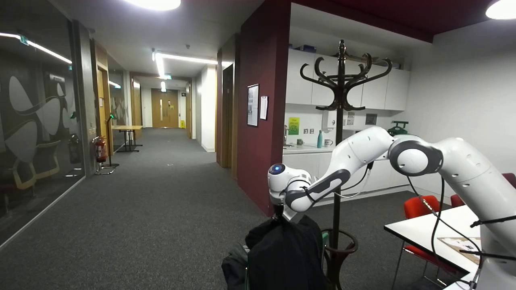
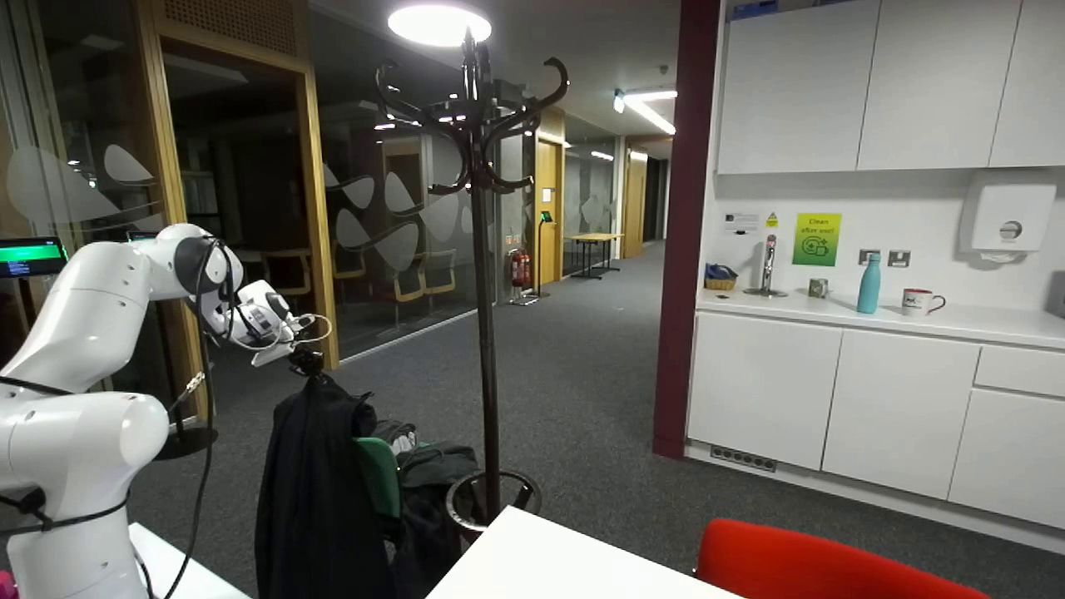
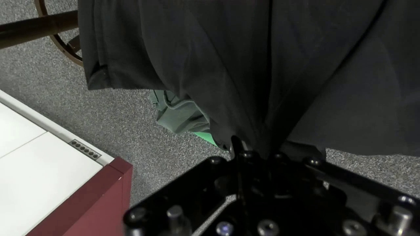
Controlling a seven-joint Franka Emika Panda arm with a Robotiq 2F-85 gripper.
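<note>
A black coat [image 1: 285, 256] hangs from my gripper [image 1: 283, 217], its top bunched up to a peak at the fingertips. In the wrist view the dark cloth [image 3: 220, 59] gathers in folds that run into the shut fingers of my gripper. From the other side, exterior view 2 has the coat [image 2: 314, 489] falling long and straight below the gripper [image 2: 307, 364], in front of a green chair back [image 2: 378, 474]. The coat's lower end is out of frame. A dark coat stand [image 2: 486, 329] rises beside the chair, its upper hooks bare.
Darker clothes [image 2: 434, 469] lie over the green chair. White tables [image 2: 559, 564] and a red chair [image 2: 799, 559] fill the near side. Cabinets [image 2: 764, 389] line the back wall. The corridor floor [image 1: 159, 212] is open.
</note>
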